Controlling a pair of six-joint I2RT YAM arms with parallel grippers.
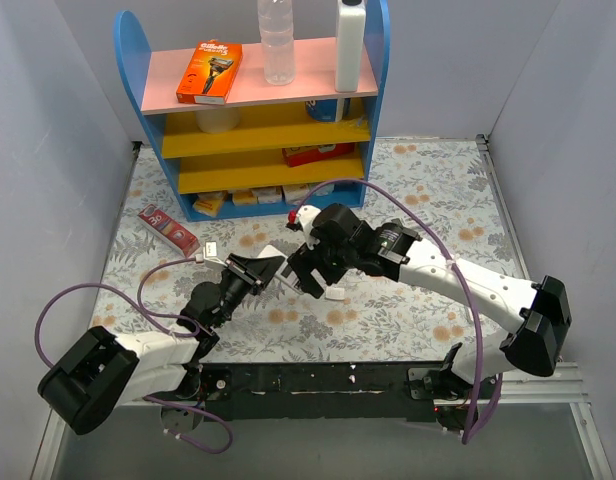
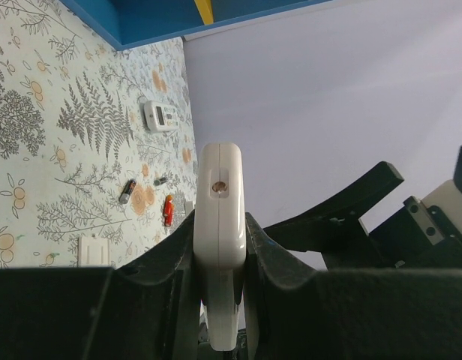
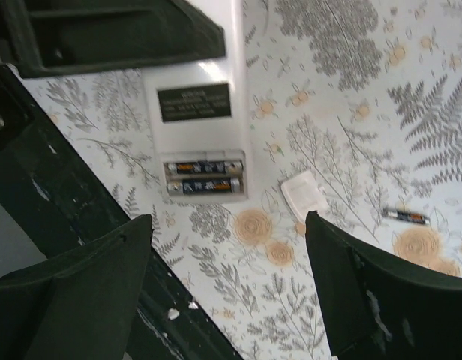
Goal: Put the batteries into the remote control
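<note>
My left gripper [image 1: 272, 267] is shut on the white remote control [image 2: 219, 210], holding it above the table. In the right wrist view the remote's compartment is uncovered, with two dark batteries [image 3: 205, 167] lying side by side in it. Close to the remote, my right gripper stands open with nothing between its fingers. A small white cover [image 3: 304, 196] lies on the table below, apart from both grippers. One loose dark battery rests on the cloth farther right; a second small battery-like piece [image 2: 160, 181] shows in the left wrist view.
Another white device with a small screen [image 2: 160, 117] and a red object [image 2: 168, 210] lie on the table. A blue-sided shelf [image 1: 273, 182] stands at the back, and a red box [image 1: 168, 231] is at left. The patterned table's right side is mostly free.
</note>
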